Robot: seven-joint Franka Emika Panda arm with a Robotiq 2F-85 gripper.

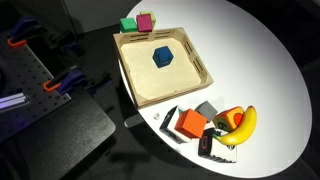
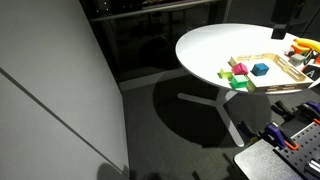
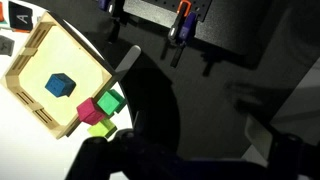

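A blue cube (image 1: pixel 163 57) sits inside a shallow wooden tray (image 1: pixel 190 93) on a round white table. Just outside one tray side stand a green cube (image 3: pixel 111 101), a pink cube (image 3: pixel 91 111) and a yellow-green cube (image 3: pixel 103 128), close together. In the wrist view my gripper shows as two dark fingers set wide apart at the bottom, with only dark floor between them. It hangs away from the tray and cubes, beyond the table edge. Exterior view 1 does not show it.
An orange-red cube (image 1: pixel 190 123), a grey cube (image 1: pixel 206 110), a banana (image 1: pixel 238 128) and other items cluster near the table edge beside the tray. Clamps (image 1: pixel 66 79) line a dark stand next to the table. The white table (image 2: pixel 220 45) has clear room behind the tray.
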